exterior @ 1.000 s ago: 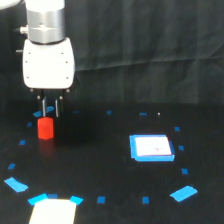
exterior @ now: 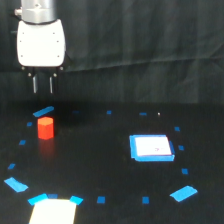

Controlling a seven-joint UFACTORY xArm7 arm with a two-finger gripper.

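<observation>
A red block (exterior: 45, 128) sits on the black surface at the left. Above it, with a clear space between, hangs my gripper (exterior: 43, 88). Its two thin dark fingers stand apart with only the dark background showing between them, so it is open and holds nothing.
To the right lies a white rectangle with a blue border (exterior: 153, 146). A pale, bright square object (exterior: 52, 213) is cut off by the bottom edge. Blue tape pieces (exterior: 183, 193) and small blue marks dot the surface. The middle is clear.
My gripper has risen and shifted slightly left, away from the red block. The block appears to be in the same place, and the other objects have not moved.
</observation>
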